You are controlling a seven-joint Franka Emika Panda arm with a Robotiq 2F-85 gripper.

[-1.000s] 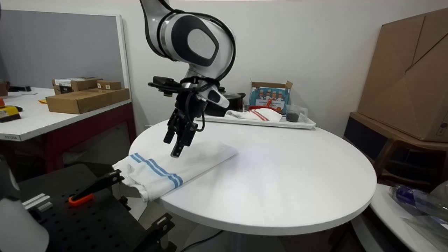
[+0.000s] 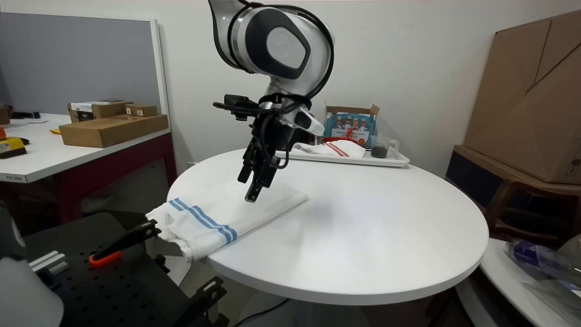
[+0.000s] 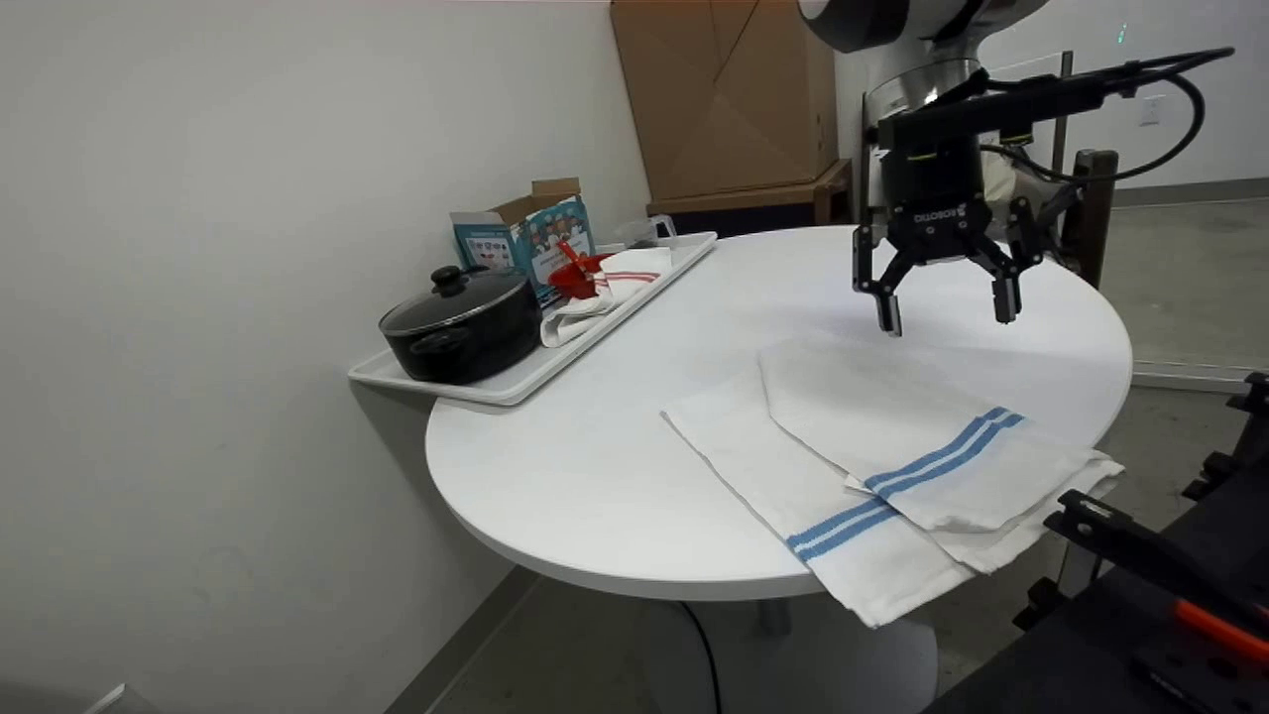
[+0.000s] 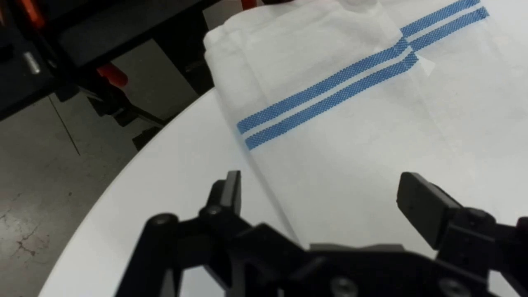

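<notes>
A white towel (image 2: 261,210) with blue stripes lies folded on the round white table (image 2: 381,229), one end hanging past the table's edge. In exterior view 2 the towel (image 3: 880,416) shows two overlapping layers, set askew from each other. Above it hangs my gripper (image 3: 952,319), its fingers wide apart and empty. From the wrist, the open gripper straddles one long edge of the towel (image 4: 341,148), with bare table under the left finger and cloth under the right. A gap shows between the fingertips and the cloth in exterior view 2.
Along the wall, a white tray (image 3: 547,375) holds a black lidded pot (image 3: 464,327), a blue box (image 3: 553,244), a red-striped cloth (image 3: 636,268) and a clear jug (image 2: 382,147). Black clamps (image 2: 204,297) stand close to the towel's overhanging end. The table's right half is clear.
My gripper has moved right and slightly up in exterior view 1, and the arm now covers the pot there. The towel lies as before.
</notes>
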